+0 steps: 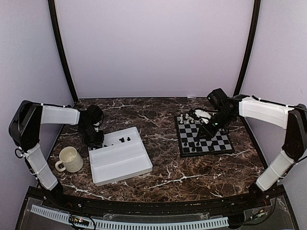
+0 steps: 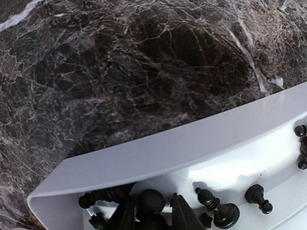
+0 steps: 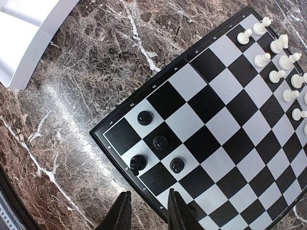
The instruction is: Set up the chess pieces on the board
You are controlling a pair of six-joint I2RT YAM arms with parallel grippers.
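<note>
My left gripper is down in the left end of the white tray's narrow compartment, fingers apart among black pieces; whether one is between them is unclear. A black pawn (image 2: 256, 196) and a bishop (image 2: 218, 211) lie nearby. My right gripper is above the chessboard (image 1: 211, 146), fingers apart, nothing visible between them. Several black pieces (image 3: 160, 142) stand at the board's near-left part; white pieces (image 3: 263, 59) stand along the far side.
A mug (image 1: 72, 162) stands left of the tray (image 1: 120, 172). Bare marble table lies between tray and board, and behind the tray.
</note>
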